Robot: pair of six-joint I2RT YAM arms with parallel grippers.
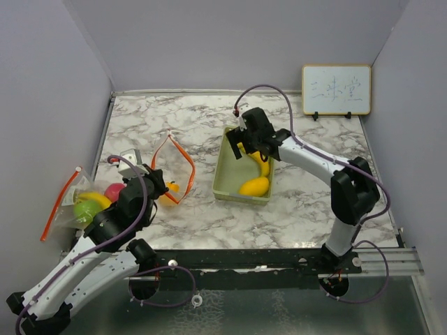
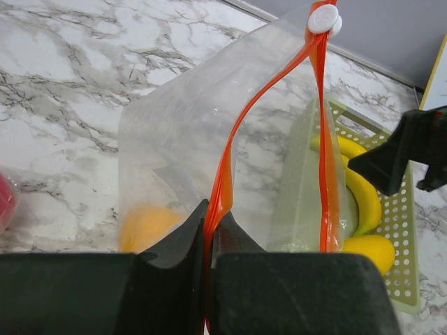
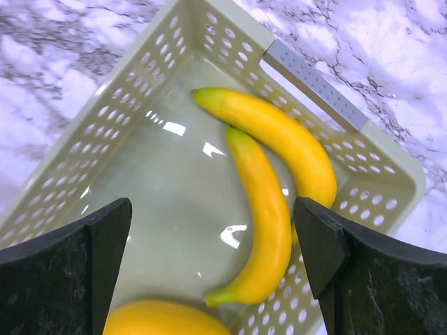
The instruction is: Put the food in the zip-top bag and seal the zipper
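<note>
My left gripper is shut on the orange-edged rim of the clear zip top bag [image 2: 188, 105], whose mouth gapes apart. A blurred orange food [image 2: 148, 227] shows through the plastic near the bag's bottom. To the right stands the green basket [image 1: 221, 171], with two bananas, one banana [image 3: 262, 209] lying beside the other banana [image 3: 279, 132], and a yellow mango-like fruit [image 1: 254, 186] at its front. Over the basket hangs my right gripper [image 1: 249, 146], open, its fingers well apart and nothing held between them.
At the far left lies another orange-edged bag [image 1: 66, 206] with green, yellow and pink food inside. A whiteboard [image 1: 336, 89] stands at the back right. Bare marble table [image 1: 307, 223] extends in front and to the right of the basket.
</note>
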